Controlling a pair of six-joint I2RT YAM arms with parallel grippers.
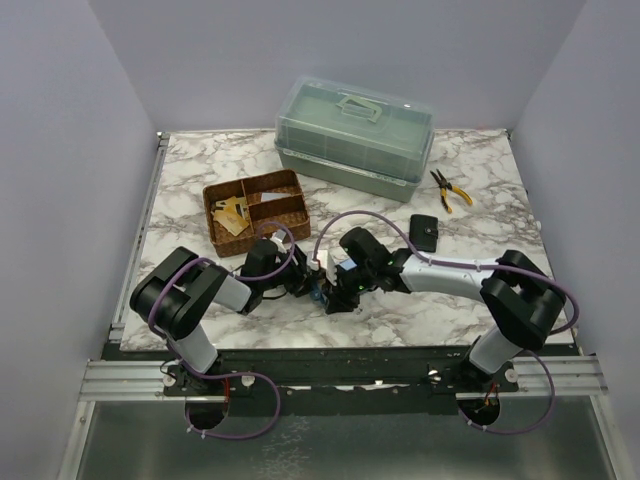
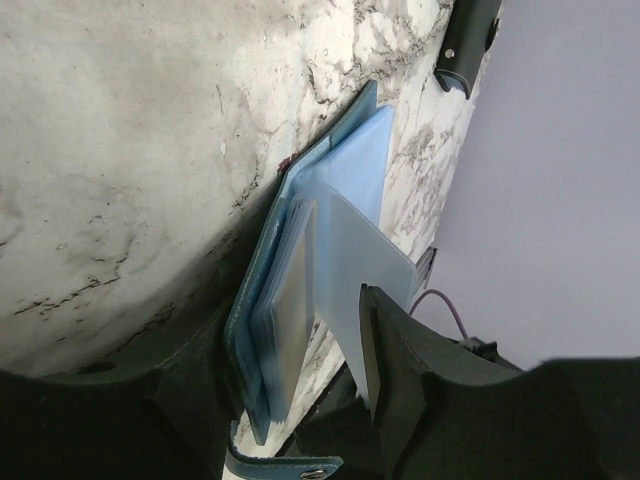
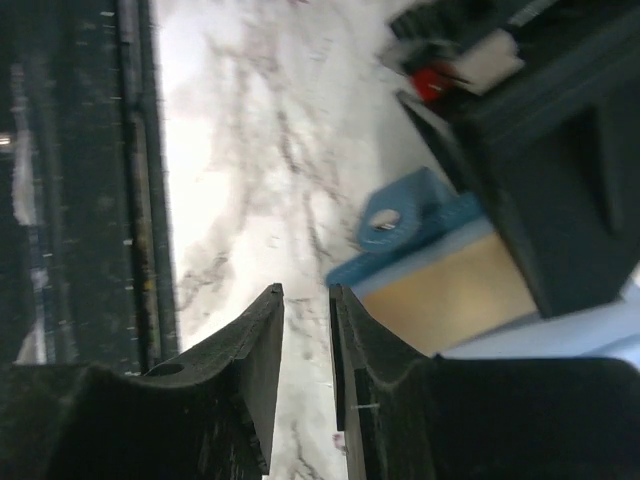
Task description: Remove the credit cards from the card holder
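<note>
The blue card holder lies open near the table's front middle, with stacked cards in a clear sleeve and a pale blue flap. My left gripper is at its near end, part open around it; whether it grips is unclear. My right gripper is over the holder from the right; in the right wrist view its fingertips are shut beside the holder's edge, and what is between them is hard to tell.
A wicker divided basket stands behind the left arm. A lidded clear box is at the back, with pliers and a black case to its right. The table's front edge is close.
</note>
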